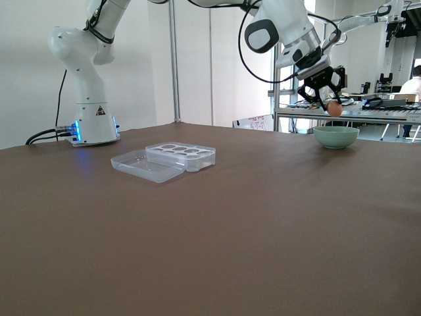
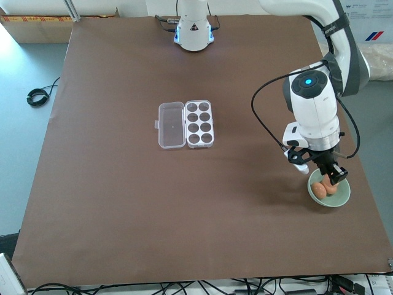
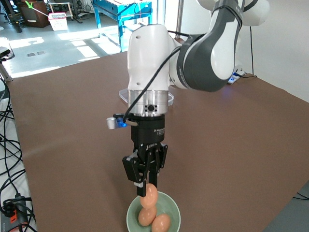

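My black gripper (image 3: 147, 186) hangs over a mint-green bowl (image 3: 133, 217), shut on an egg (image 3: 150, 195) in the right view. Two more brown eggs (image 3: 147, 215) sit in the bowl beneath it. In the top view the held egg (image 1: 334, 108) is just above the bowl (image 1: 335, 137). The left view shows the bowl (image 2: 336, 196) partly under my gripper (image 2: 331, 178). An open clear plastic box with round wells (image 2: 199, 125) lies in the middle of the table.
My white arm's base (image 2: 193, 35) stands at the back of the brown table (image 2: 141, 203). Cables run along the front edge. Most of the table around the box is clear.
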